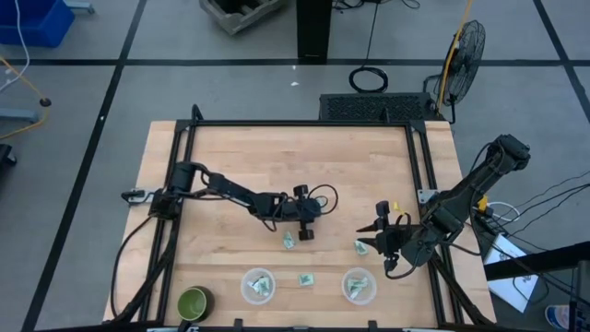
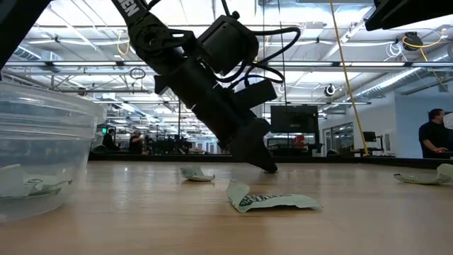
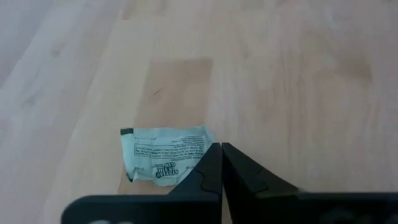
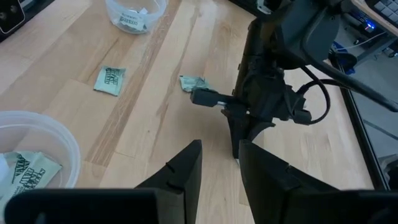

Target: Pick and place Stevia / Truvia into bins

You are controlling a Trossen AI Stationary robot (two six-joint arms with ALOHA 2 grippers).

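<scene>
My left gripper is shut with nothing between its fingers; its tips point down close to the wooden table in the low view. A green-white sweetener packet (image 3: 163, 152) lies flat left of those tips, one end partly behind them. My right gripper stands open and empty above the table on the right side. One packet (image 1: 360, 247) rests beneath it in the high view. Another packet (image 1: 306, 278) lies between two clear round bins, the left bin (image 1: 245, 291) and the right bin (image 1: 372, 293). Both bins hold packets.
A green cup (image 1: 195, 302) stands at the front left, beside the left bin. A small yellow item (image 1: 395, 206) shows near the right arm. Black frame bars (image 1: 277, 123) border the table. The table's back half is mostly clear.
</scene>
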